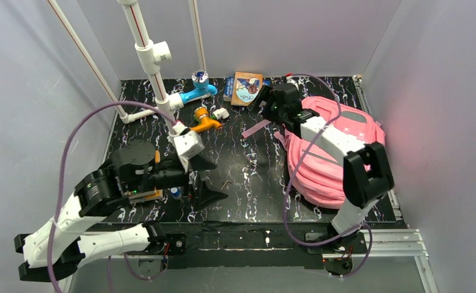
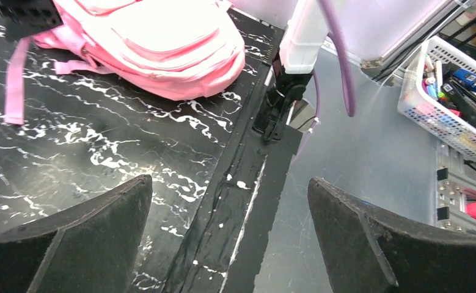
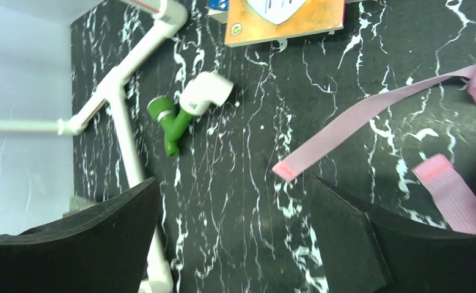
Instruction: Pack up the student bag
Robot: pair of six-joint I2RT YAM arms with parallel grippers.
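The pink backpack [image 1: 321, 183] lies flat at the right of the black marble table, its straps [image 3: 339, 131] trailing left. An orange-covered book [image 1: 247, 88] rests on blue books at the back. My right gripper [image 1: 259, 101] is open above the table between books and backpack, nothing between its fingers. My left gripper [image 1: 203, 181] stands open and empty over the front left; in the left wrist view its fingers frame bare table and the front edge. More books [image 1: 143, 195] are mostly hidden under the left arm.
White pipes [image 1: 157, 82] with blue [image 1: 192, 94] and orange [image 1: 205, 122] fittings occupy the back left, near a green valve [image 3: 175, 128]. The middle of the table is fairly clear. A basket of pens [image 2: 443, 128] shows beyond the table in the left wrist view.
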